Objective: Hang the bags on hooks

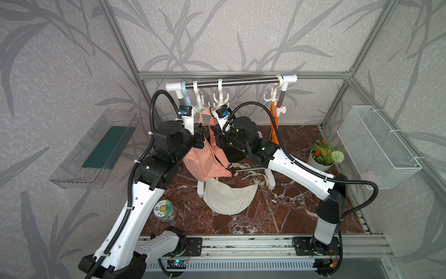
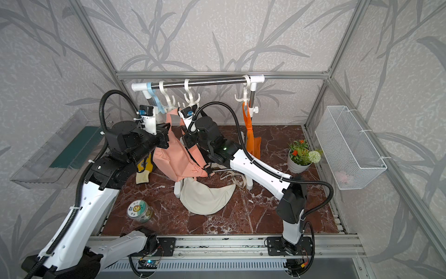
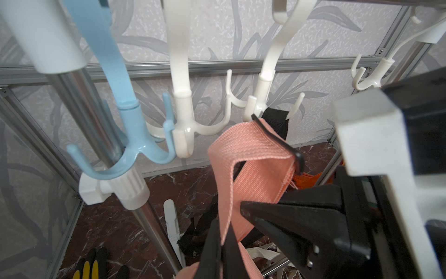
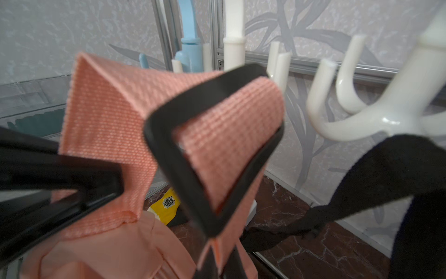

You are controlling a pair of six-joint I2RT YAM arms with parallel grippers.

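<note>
A pink bag (image 1: 199,165) hangs between my two arms under the rail, its strap (image 3: 250,144) raised in a loop with a black buckle (image 4: 162,139), just below and in front of the white hooks (image 3: 183,121). My left gripper is shut on one side of the strap at the bottom of its wrist view. My right gripper is shut on the strap beneath the buckle. A black strap (image 4: 362,172) hangs from a white hook nearby.
A light blue hook (image 3: 134,139) is at the left end of the rail (image 1: 246,81). An orange bag (image 2: 253,139) hangs at the right. A cream cloth (image 2: 204,197), a jar (image 2: 139,209) and a plant pot (image 1: 320,160) stand or lie on the marble floor.
</note>
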